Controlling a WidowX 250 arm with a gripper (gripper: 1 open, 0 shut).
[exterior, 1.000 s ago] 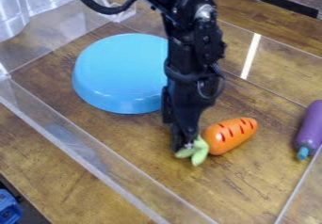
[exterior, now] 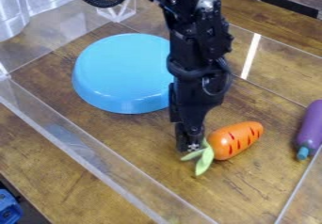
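My black gripper (exterior: 191, 138) reaches down in the middle of the view, its tips low beside an orange toy carrot (exterior: 236, 138) with pale green leaves (exterior: 201, 162). The tips are at the leafy end, touching or nearly touching it; whether they are open or shut is hidden by the dark body of the gripper.
A blue plate or bowl (exterior: 113, 72) lies at the upper left on the wooden surface (exterior: 101, 162). A purple toy eggplant (exterior: 311, 124) is at the right edge. Clear side rails run along the left.
The gripper has shifted slightly around the carrot's leafy end. The carrot and leaves have moved a little, with slight turning.
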